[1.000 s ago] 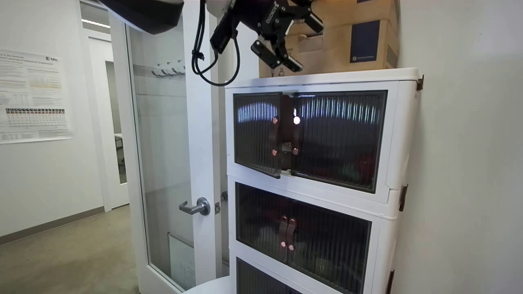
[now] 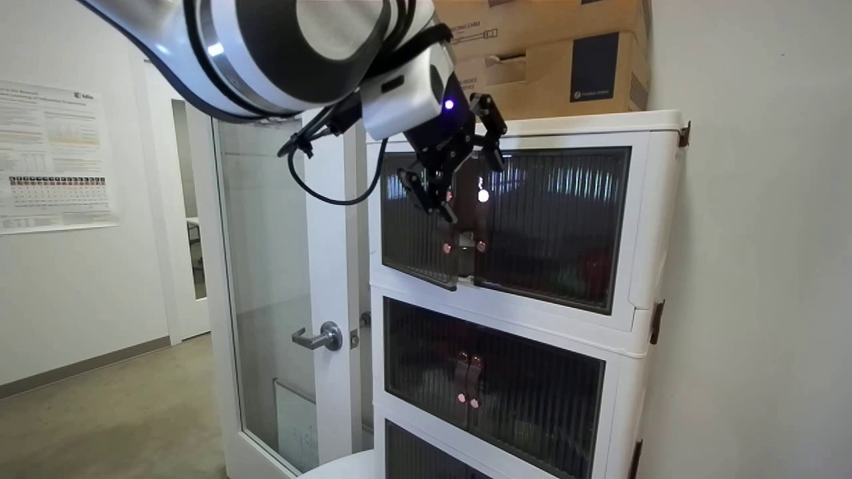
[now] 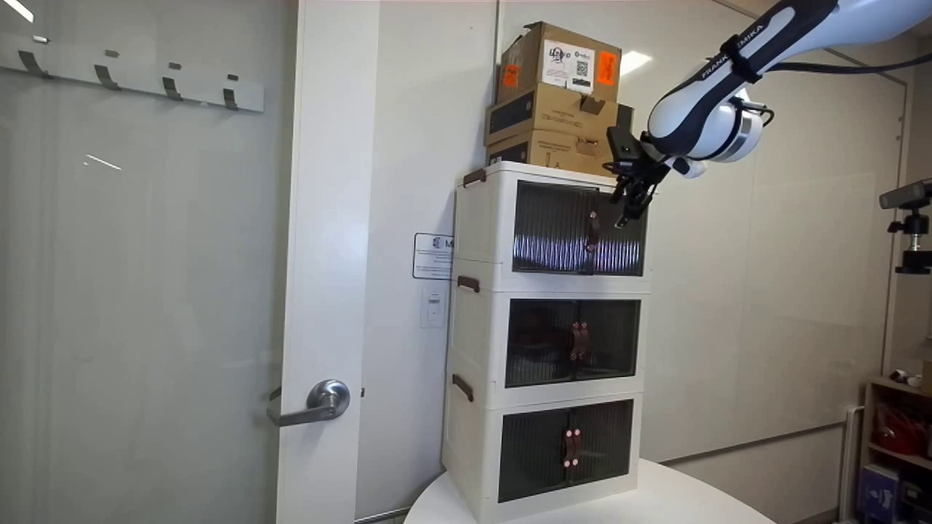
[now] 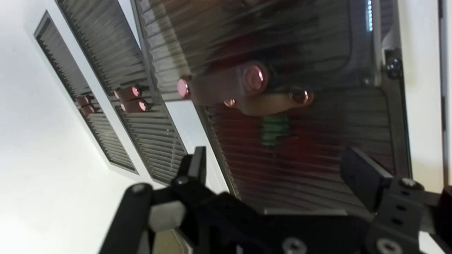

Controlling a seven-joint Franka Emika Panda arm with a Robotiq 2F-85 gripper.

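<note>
My gripper [image 2: 474, 190] stands open in front of the top cabinet unit [image 2: 511, 297], with nothing between its fingers. The unit's left door [image 2: 415, 243] is slightly ajar, leaving a narrow gap beside the right door [image 2: 551, 223], which looks shut. Both doors are dark, ribbed and see-through. In the wrist view, the ajar door's brown strap handle [image 4: 220, 86] with copper studs lies beyond the fingertips, beside the other strap handle [image 4: 267, 103]. My gripper appears apart from both handles. Red and green contents show dimly through a door.
Two more cabinet units, the middle one [image 3: 572, 393] among them, are stacked below on a white round table [image 3: 690, 493]. Cardboard boxes [image 3: 550, 113] sit on top. A glass door [image 2: 267, 263] with a lever handle [image 2: 319, 336] stands to the left in the first exterior view.
My gripper has come down from beside the cardboard boxes to the front of the top unit's doors. It remains open. The left door's gap looks the same.
</note>
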